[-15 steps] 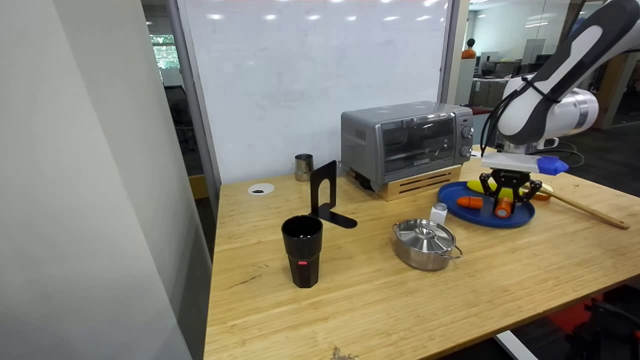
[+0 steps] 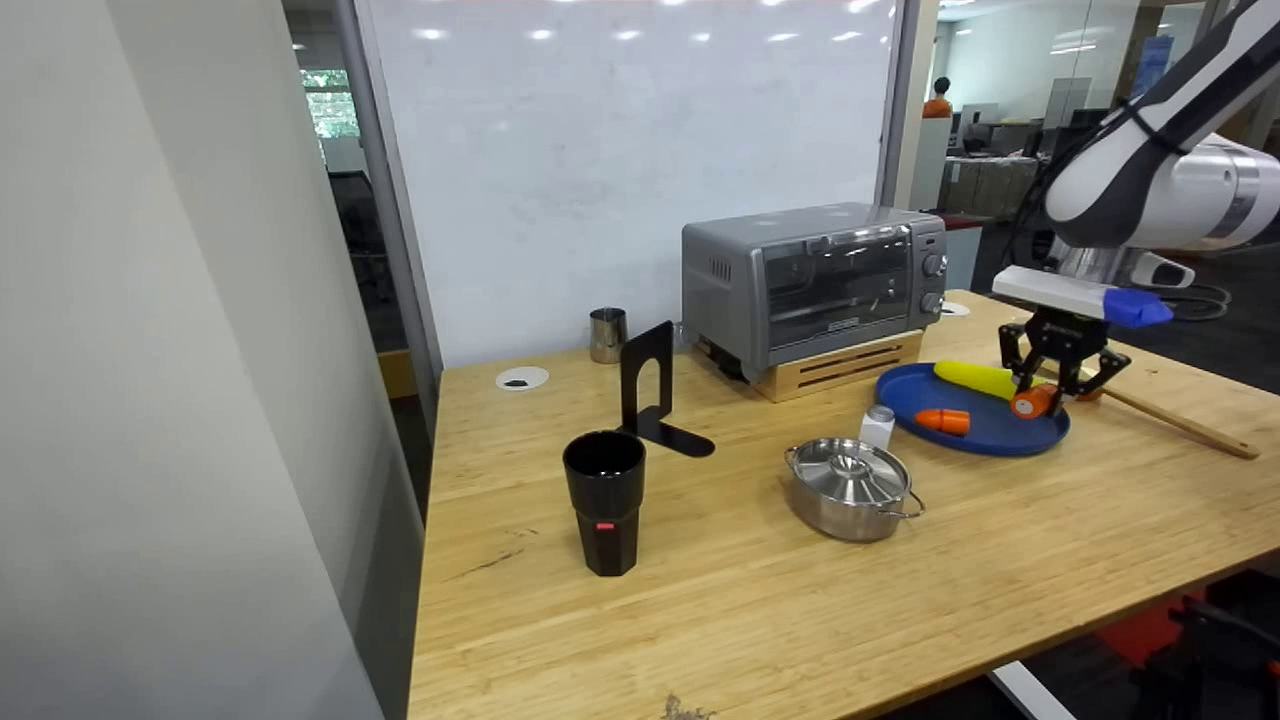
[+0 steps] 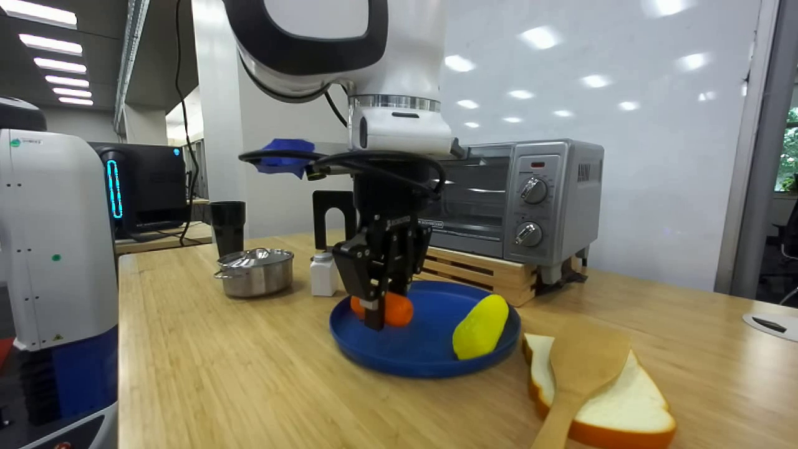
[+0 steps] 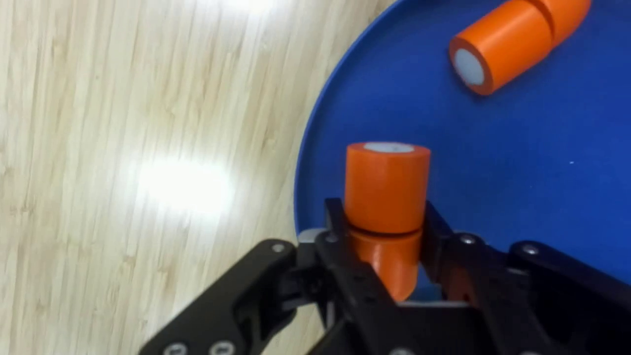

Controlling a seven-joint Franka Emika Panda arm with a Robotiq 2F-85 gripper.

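Observation:
My gripper (image 2: 1039, 397) is shut on an orange carrot piece (image 4: 387, 189) with a pale cut end, held lengthwise between the black fingers. Both are over the edge of the round blue plate (image 4: 503, 159); whether the held piece touches the plate is unclear. A second carrot piece (image 4: 503, 44) lies on the plate, apart from the gripper. Also on the plate is a yellow corn-like piece (image 3: 480, 327). Orange shows on both sides of the fingers in exterior view 2, partly hidden by them.
Beside the plate, a wooden spatula (image 3: 591, 355) rests on a bread slice (image 3: 624, 408). A white shaker (image 2: 878, 426) and lidded steel pot (image 2: 849, 486) stand nearby, with a toaster oven (image 2: 816, 288) behind. A black cup (image 2: 606, 498) stands farther left; the front table area is clear.
In exterior view 1, my gripper has moved right and slightly up with its carrot piece. The other carrot piece on the plate sits slightly nearer the front.

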